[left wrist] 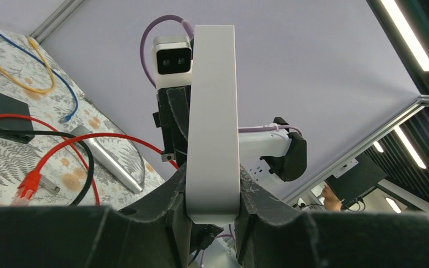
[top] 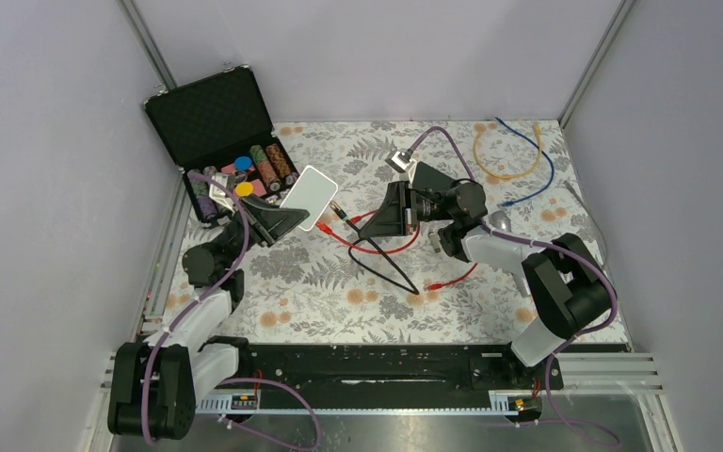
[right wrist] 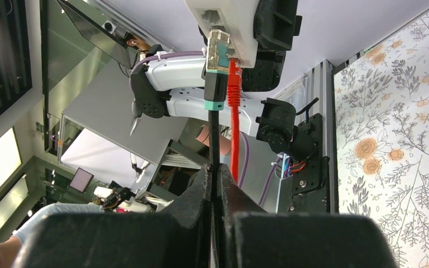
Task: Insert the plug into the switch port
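Observation:
The white switch box [top: 310, 196] is held up over the table, with my left gripper [top: 294, 218] shut on it. In the left wrist view its narrow white side [left wrist: 215, 123] stands upright between the fingers. My right gripper is shut on a black cable [right wrist: 214, 137], behind its plug. That plug [right wrist: 218, 61], clear-tipped with teal bands, points up at the switch's port face [right wrist: 226, 25]. Its tip lies right at the opening, with most of the clear body still outside; contact cannot be made out. A red cable's plug [right wrist: 234, 84] sits in the neighbouring port.
An open case of chips [top: 245, 169] stands behind the left arm. Yellow [top: 513, 176] and blue [top: 538, 193] cables lie at the back right. The red cable [top: 386, 250] hangs beneath the right gripper. The front middle of the table is mostly clear.

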